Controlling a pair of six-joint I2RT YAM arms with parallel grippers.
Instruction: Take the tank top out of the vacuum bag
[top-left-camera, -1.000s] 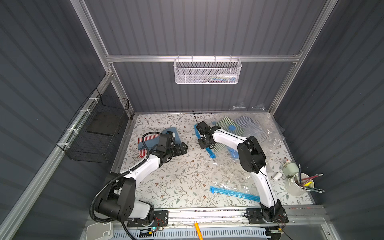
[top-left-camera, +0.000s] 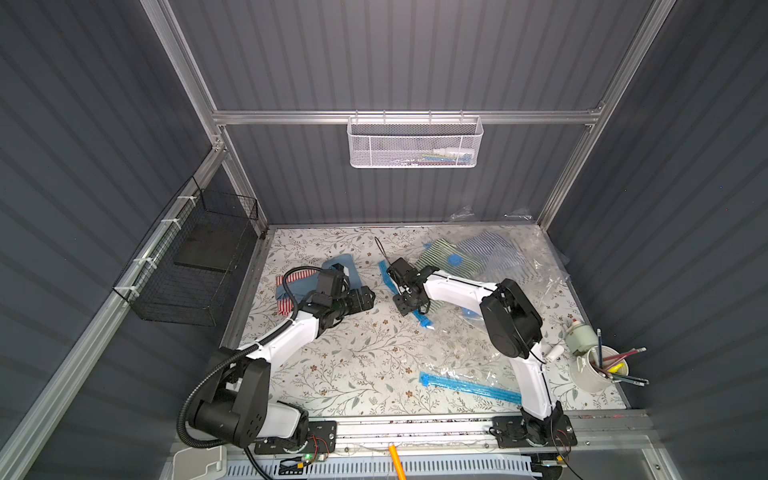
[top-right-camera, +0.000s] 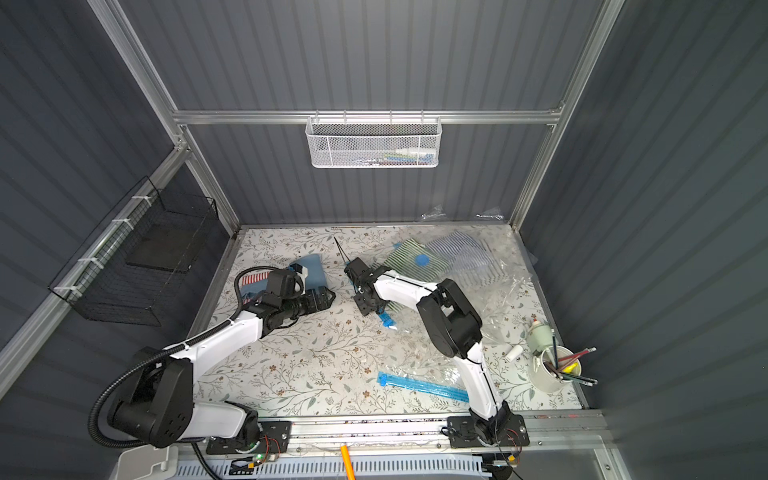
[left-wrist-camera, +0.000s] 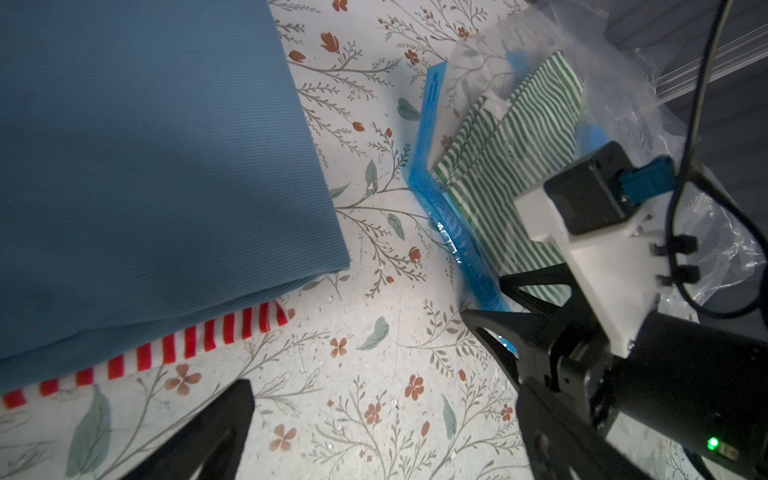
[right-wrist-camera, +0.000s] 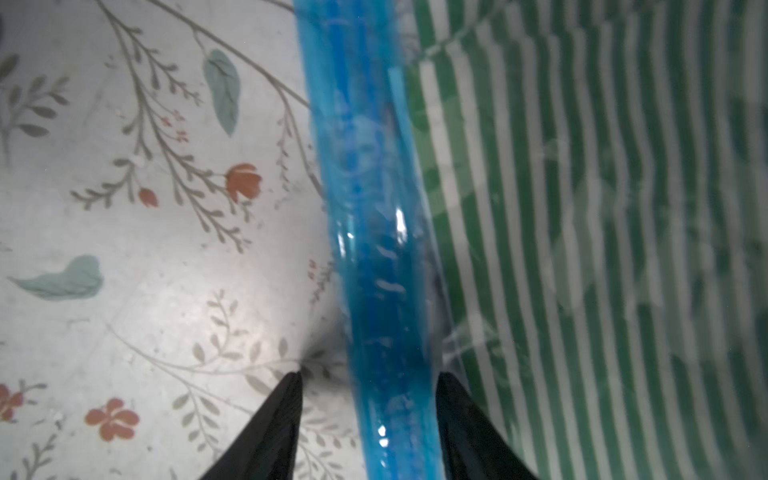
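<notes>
A green-striped garment (left-wrist-camera: 512, 168) lies inside the clear vacuum bag, whose blue zipper strip (right-wrist-camera: 376, 272) runs along its left edge. My right gripper is low over that strip, fingers part open on either side of it; whether they touch it is unclear. My left gripper hangs open over the tabletop, beside a blue fabric (left-wrist-camera: 160, 176) with red-striped cloth (left-wrist-camera: 200, 336) under it.
The blue zipper strip (top-left-camera: 472, 385) of another clear bag lies at the front. A pen cup (top-left-camera: 592, 376) and green jar (top-left-camera: 580, 340) stand at the right. A wire basket (top-left-camera: 192, 272) hangs on the left wall; the middle-front is clear.
My right gripper has moved toward the front and slightly left, with the bag's strip shifting the same way. The left arm is nearly still.
</notes>
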